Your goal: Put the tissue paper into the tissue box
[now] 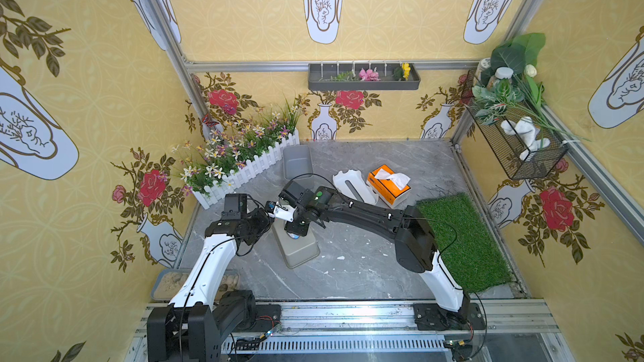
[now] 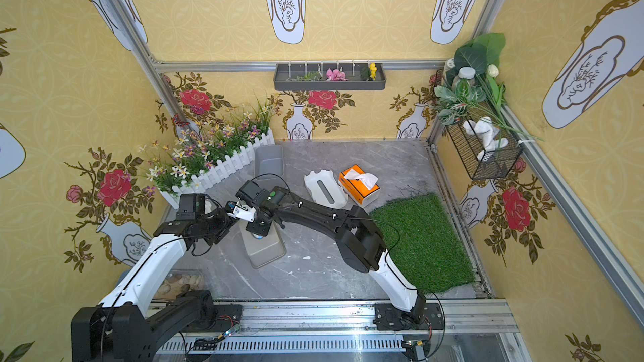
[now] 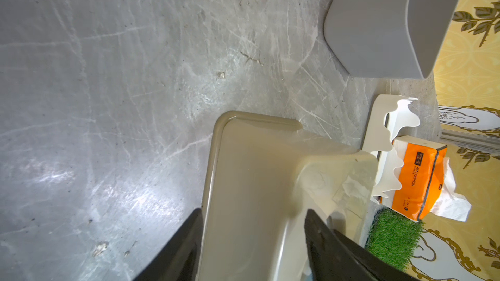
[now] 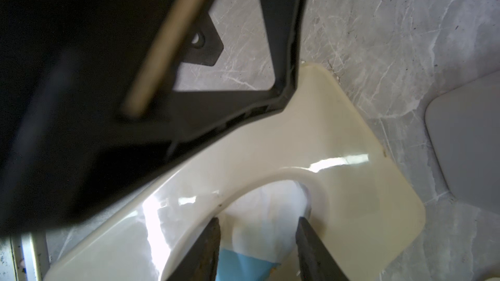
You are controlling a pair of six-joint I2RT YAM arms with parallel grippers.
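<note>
The beige tissue box lies on the grey table, partly under my right gripper in the top views. In its oval opening, the right wrist view shows white tissue paper and a blue patch. Over that opening my right gripper is open, its fingertips near the opening's edges; nothing is held between them. My left gripper stands open at the box's far left end, one finger beside its rim and the other over its body. Whether those fingers touch the box, I cannot tell.
Behind the box stands a grey bin. A white wavy-edged cover and an orange tissue pack lie to the right, near green turf. A white fence with flowers borders the left.
</note>
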